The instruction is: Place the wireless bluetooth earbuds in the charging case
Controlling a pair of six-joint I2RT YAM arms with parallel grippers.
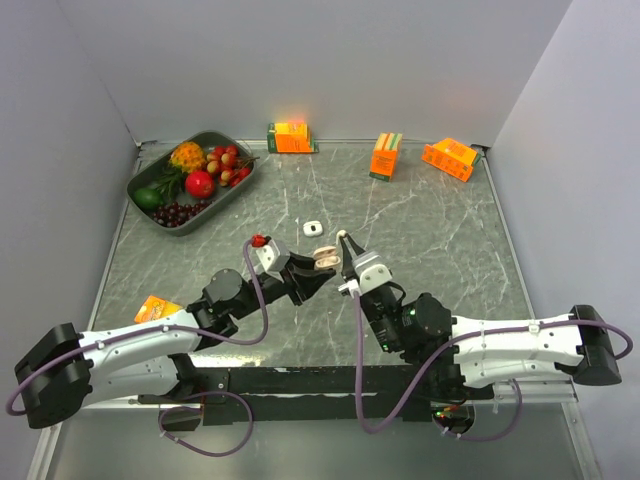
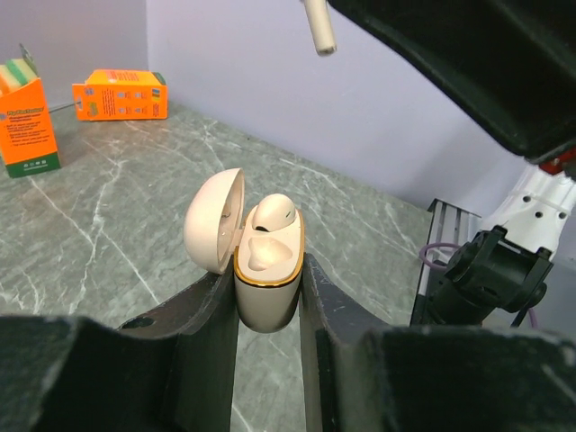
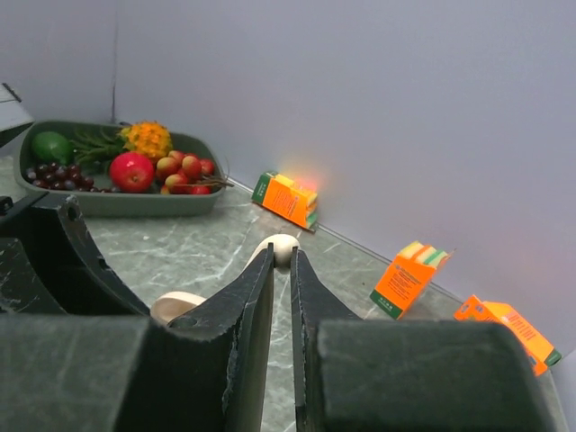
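Observation:
The open white charging case (image 2: 268,261) is held upright by my left gripper (image 1: 318,268), shut on it; its lid stands up and one earbud slot looks filled or shaped at the back. My right gripper (image 1: 348,247) is beside it, above and to the right, with a white earbud between its fingertips; in the left wrist view the earbud stem (image 2: 319,27) hangs over the case, apart from it. A small white square piece (image 1: 312,228) lies on the table behind.
A fruit tray (image 1: 175,225) sits at back left, three orange boxes (image 1: 385,155) along the back, an orange packet (image 1: 155,310) at front left. The middle table is otherwise clear.

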